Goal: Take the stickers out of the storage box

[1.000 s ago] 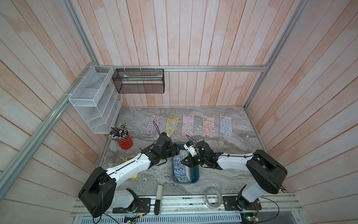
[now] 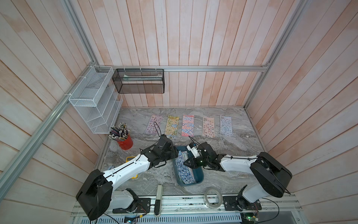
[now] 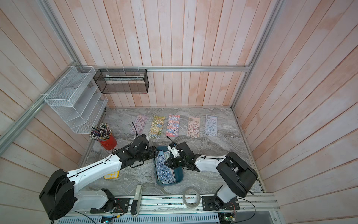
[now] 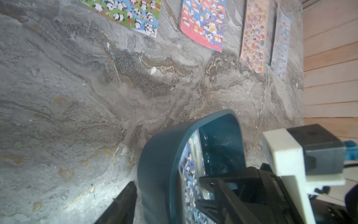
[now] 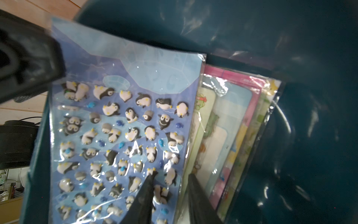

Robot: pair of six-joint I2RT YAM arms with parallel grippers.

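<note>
The teal storage box (image 2: pixel 197 179) holds a stack of sticker sheets; a blue penguin sheet (image 5: pixel 115 149) is uppermost, with several others fanned behind it. My left gripper (image 2: pixel 173 151) is at the box's upper left; in its wrist view the box wall lies close between its blurred, parted fingers. My right gripper (image 2: pixel 188 162) reaches over the box; in its wrist view its dark fingertips are low over the penguin sheet's right edge, slightly apart. I cannot tell whether they touch it.
Five sticker sheets (image 2: pixel 188 125) lie in a row behind the box. A red pen cup (image 2: pixel 125 143) stands at left, near a yellow item (image 3: pixel 111 175). A tape roll (image 2: pixel 213 201) lies on the front rail.
My right gripper and the box have shifted slightly rightward over the last second. The left arm has moved a little.
</note>
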